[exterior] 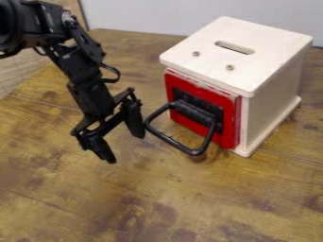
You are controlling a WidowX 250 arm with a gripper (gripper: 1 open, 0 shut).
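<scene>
My black gripper (pixel 121 140) is open, its two fingers spread low over the wooden floor just left of a black looped handle (pixel 178 142). Nothing shows between the fingers. The handle sticks out from the red front (pixel 224 128) of a white box (pixel 270 90), which has a slot and two small knobs or screws on its top.
The wooden floor (pixel 151 208) is clear in the foreground and to the lower right. The white box fills the upper right. A pale edge shows at the far left behind my arm.
</scene>
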